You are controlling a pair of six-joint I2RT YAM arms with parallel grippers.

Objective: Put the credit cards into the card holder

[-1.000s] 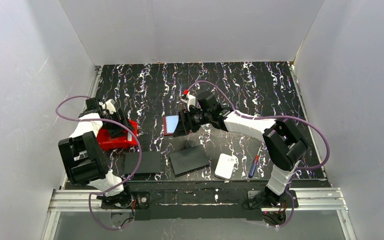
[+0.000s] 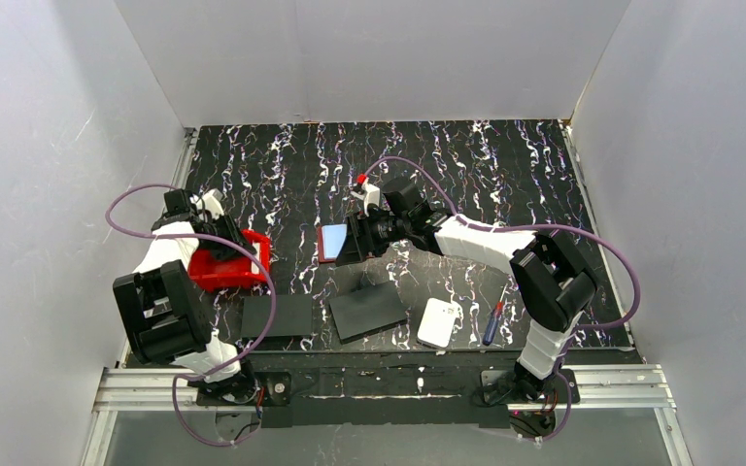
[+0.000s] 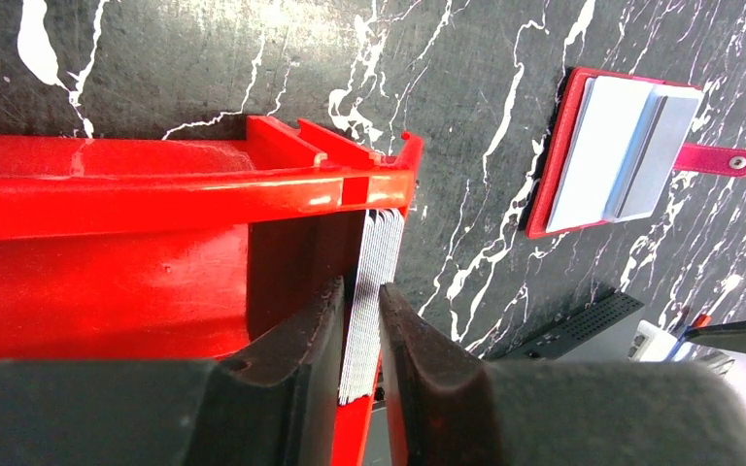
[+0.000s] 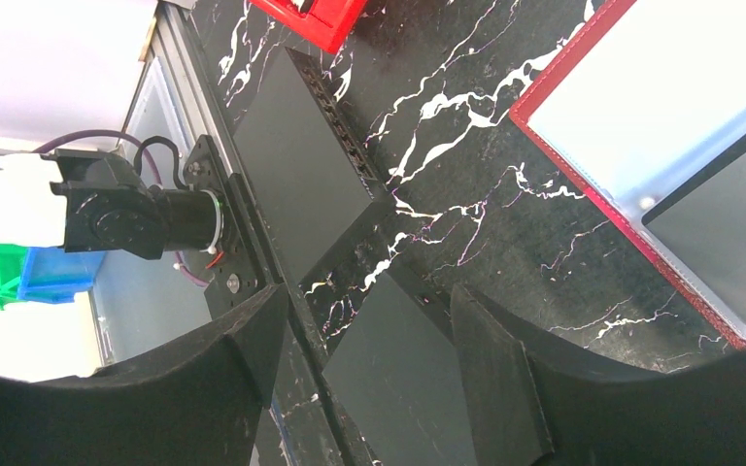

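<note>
A red tray (image 3: 107,204) holds a stack of white cards (image 3: 374,291) standing on edge at its right end, in the left wrist view. My left gripper has its fingertips at that stack, one on either side near its middle; whether it grips cards is unclear. The red card holder (image 2: 332,243) lies open at table centre, its clear sleeves (image 4: 680,87) large in the right wrist view. My right gripper hangs beside the holder, fingers apart with nothing between them.
Dark plates (image 2: 277,316) lie along the front edge, with a white object (image 2: 437,322) and a screwdriver (image 2: 493,320) to the right. The back of the table is clear.
The red tray has shifted slightly right, with my left gripper's fingers at its right end. The right arm is unchanged.
</note>
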